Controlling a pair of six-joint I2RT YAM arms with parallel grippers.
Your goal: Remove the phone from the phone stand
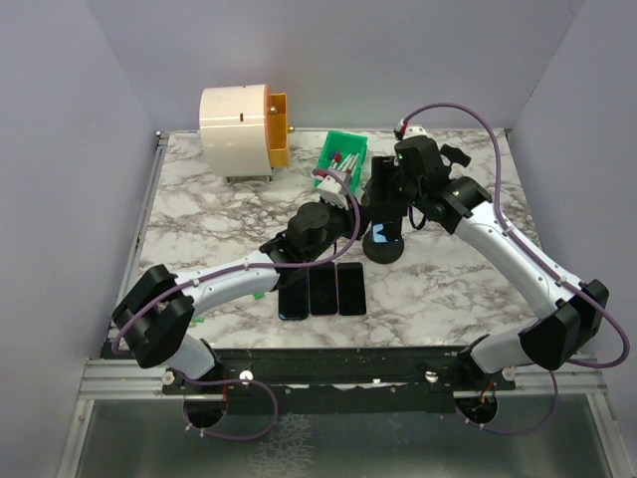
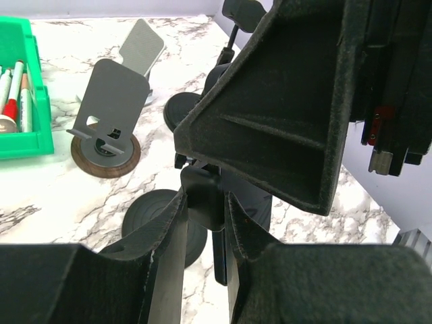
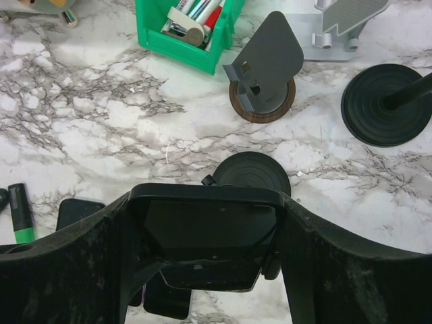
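In the top view a black phone stand (image 1: 383,249) stands right of centre, with both grippers crowded above it. My left gripper (image 1: 360,214) comes from the left; in the left wrist view its fingertips (image 2: 233,262) meet at a small black piece (image 2: 202,196); whether it grips this is unclear. My right gripper (image 1: 393,189) is over the stand; in the right wrist view a dark, glossy phone-like slab (image 3: 202,236) lies between its fingers, above the stand's round base (image 3: 251,169). The fingers' exact state is hard to tell.
A green pen box (image 1: 343,149), other stands (image 3: 263,67), a round black base (image 3: 378,121) and a cream drum (image 1: 234,129) stand behind. Several dark phones (image 1: 321,289) lie at front centre. The table's left part is mostly clear.
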